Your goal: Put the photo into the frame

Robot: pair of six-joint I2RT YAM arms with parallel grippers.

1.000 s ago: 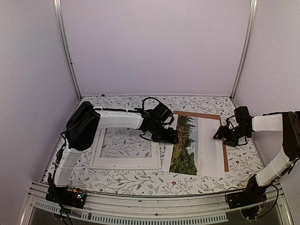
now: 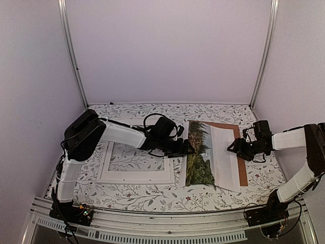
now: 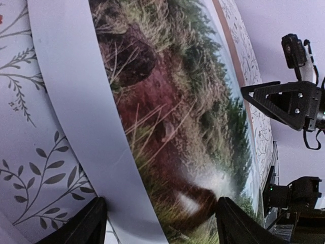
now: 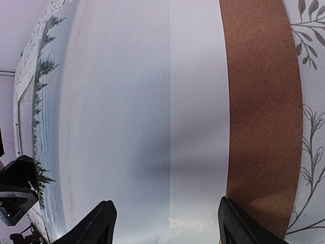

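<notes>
The photo [image 2: 200,157], a landscape with a white border, lies over the brown backing board [image 2: 242,173], with a strip of the board bare along its right side. Its lower edge looks kinked near the middle. At the photo's left border is my left gripper, its fingers apart and the border and part of the picture bunched between them. My right gripper stands part open over the pale right side, one fingertip close to the photo's right edge. The white frame [image 2: 137,177] lies flat to the left, its upper part hidden by my left arm.
A leaf-patterned surface [image 2: 152,201] shows through the frame opening and is free in front of frame and board. Light walls [image 2: 167,51] close off the back and sides. A metal rail [image 2: 167,216] runs along the front.
The photo's right side has moved left, baring more of the brown board, and its lower edge has become kinked. My right gripper shifted slightly left; the left one moved a little right and up.
</notes>
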